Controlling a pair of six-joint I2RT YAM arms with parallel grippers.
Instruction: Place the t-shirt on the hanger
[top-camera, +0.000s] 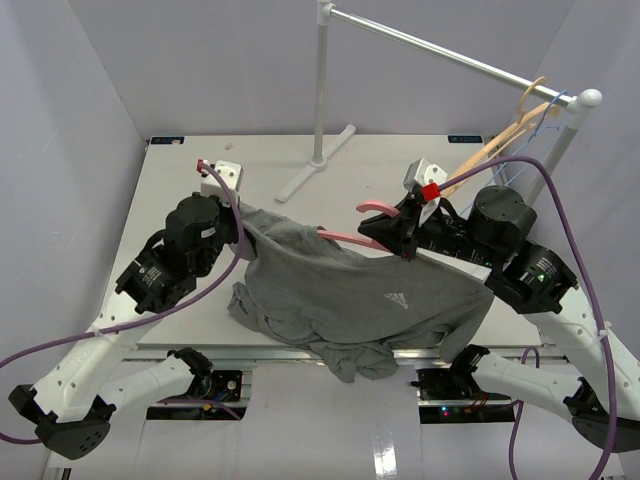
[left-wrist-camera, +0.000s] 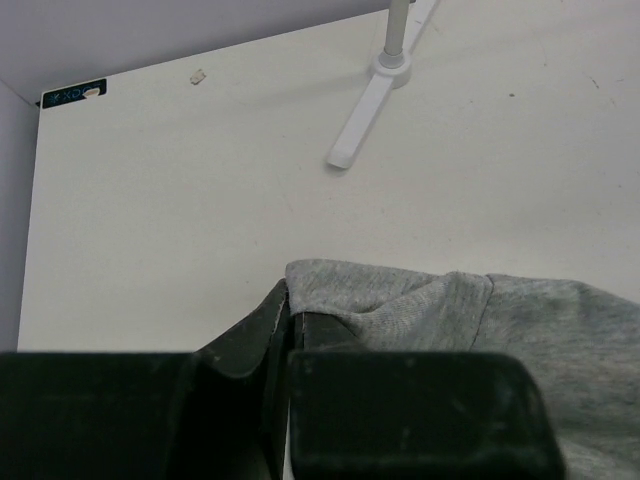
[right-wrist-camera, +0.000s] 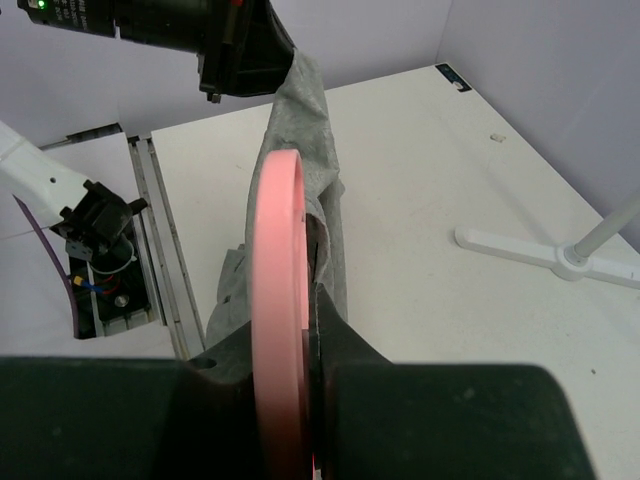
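The grey T-shirt (top-camera: 360, 300), with a small light logo, spreads across the front of the table. Its upper left part is raised in my left gripper (top-camera: 230, 215), which is shut on the cloth, as the left wrist view (left-wrist-camera: 295, 310) also shows. My right gripper (top-camera: 385, 230) is shut on a pink hanger (right-wrist-camera: 278, 220); in the top view one hook-like end curves above the fingers and the lower bar reaches left into the shirt's upper edge. In the right wrist view the hanger hides part of the cloth.
A white rack (top-camera: 430, 45) stands over the table, with wooden and blue hangers (top-camera: 540, 115) at its right end. Its foot (top-camera: 300, 180) rests on the back of the white table (top-camera: 200, 170). The back left is clear.
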